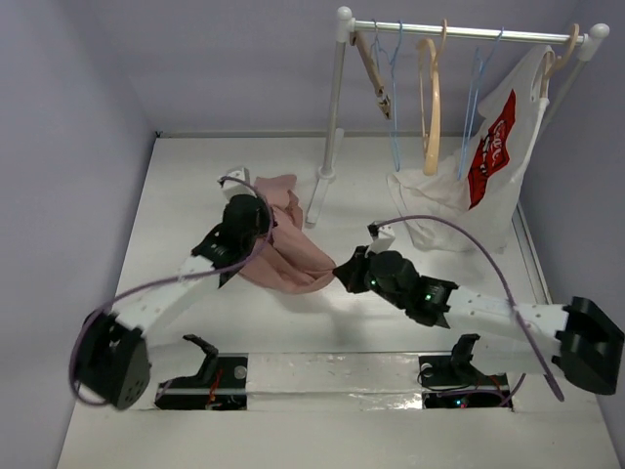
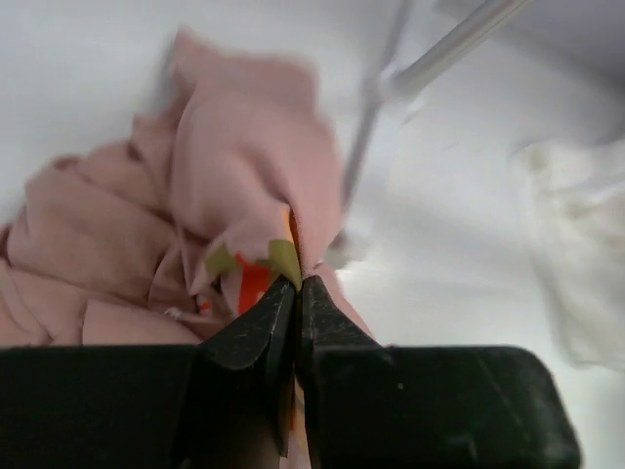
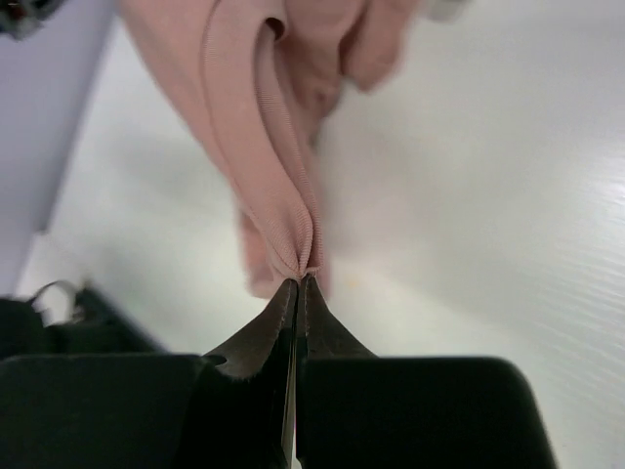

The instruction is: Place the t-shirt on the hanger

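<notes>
The pink t-shirt (image 1: 298, 259) is bunched up, stretched between my two arms over the left half of the white table. My left gripper is shut on a fold of it, where an orange and olive print (image 2: 256, 269) shows at the fingertips. A pinched lower corner of the shirt runs into my right gripper, which is also shut on the cloth. From above, the left arm covers part of the shirt. A wooden hanger (image 1: 432, 112) hangs empty from the rack bar, well behind the right gripper.
The rack's bar (image 1: 469, 32) also carries blue hangers (image 1: 395, 88), another wooden hanger (image 1: 371, 73), and a white shirt (image 1: 459, 200) at the right that reaches the table. The rack's left post (image 1: 334, 107) and foot stand close behind the pink shirt. The table in front is clear.
</notes>
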